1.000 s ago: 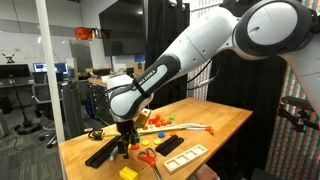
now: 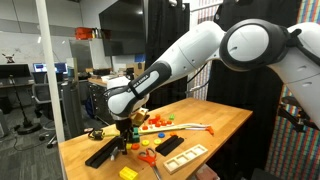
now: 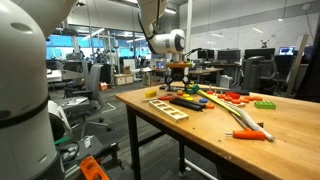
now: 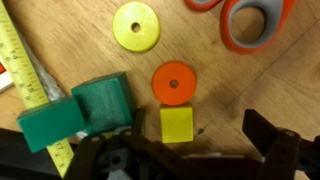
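Observation:
In the wrist view a small yellow block [image 4: 176,124] lies on the wooden table between the two dark fingers of my gripper. The fingers stand wide apart, with a gap on the right side of the block. Touching or nearly touching the block's upper edge is an orange disc [image 4: 174,83] with a hole in it. Two green blocks [image 4: 105,100] sit close beside the left finger. From the side my gripper [image 2: 128,130] is seen low over the left part of the table, its tips too small to make out.
A yellow disc [image 4: 136,26] and red scissor handles [image 4: 245,38] lie beyond the orange disc; a yellow ruler [image 4: 25,75] is at the left. A wooden tray [image 2: 181,159] rests near the table edge. Several coloured pieces crowd the back; the table's right part [image 2: 225,120] is mostly clear.
The arm's end has shifted slightly left and down over the table. The objects on the table look unmoved.

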